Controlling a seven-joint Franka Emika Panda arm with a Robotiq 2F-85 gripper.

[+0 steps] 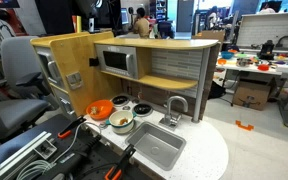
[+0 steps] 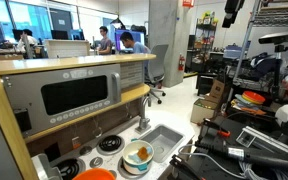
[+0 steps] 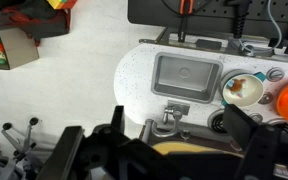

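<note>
In the wrist view my gripper hangs high over the toy kitchen. Its two dark fingers stand wide apart, nothing between them, so it is open. It also shows at the top of exterior view 2 as a dark shape. Far below lies a pale pot with a greenish rim, something orange-brown inside it. That pot stands beside the sink, which looks empty. An orange bowl or plate sits on the pot's other side, by the burners.
A silver faucet rises behind the sink. The microwave is closed beneath a wooden shelf. Black burners lie below the microwave. White counter is clear past the sink. Dark rails run along the front.
</note>
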